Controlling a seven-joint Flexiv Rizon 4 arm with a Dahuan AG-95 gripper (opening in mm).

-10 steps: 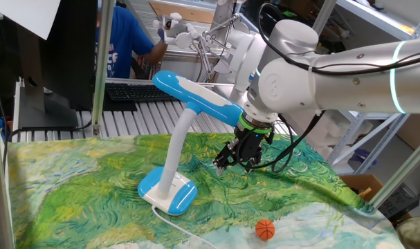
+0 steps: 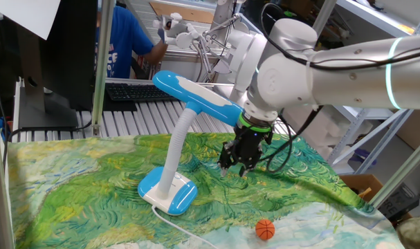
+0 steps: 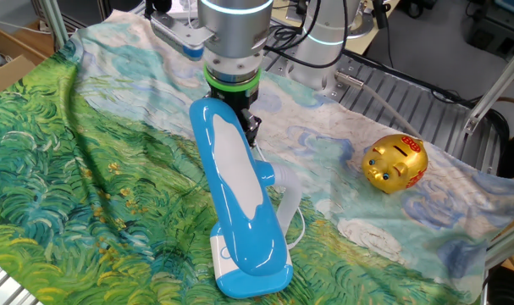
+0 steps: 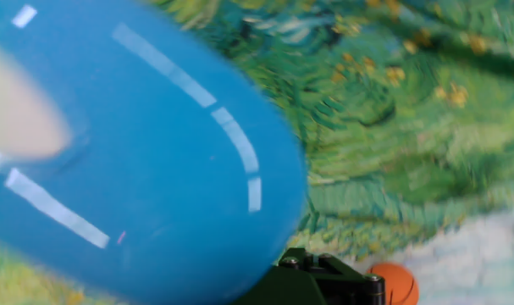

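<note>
A blue-and-white desk lamp stands upright on the cloth, its head (image 2: 196,95) level with my wrist and its base (image 2: 168,191) to the left. My gripper (image 2: 233,170) hangs above the cloth beside the lamp head, fingertips apart and nothing visible between them. From the other side, the lamp head (image 3: 238,182) hides much of the gripper. The blue lamp head (image 4: 180,152) fills the left of the wrist view, where only part of a black finger (image 4: 328,281) shows. A small orange basketball (image 2: 265,229) lies near the front, apart from the gripper.
A golden piggy bank (image 3: 395,163) sits on the cloth, clear of the lamp. The lamp's white cable (image 2: 185,229) runs across the front. A keyboard (image 2: 142,92) lies behind the cloth. Open cloth (image 3: 96,203) spreads on the lamp's other side.
My gripper has turned slightly at the wrist, and its fingers now point more steeply downward. The arm has shifted a little. Lamp and basketball have stayed in place.
</note>
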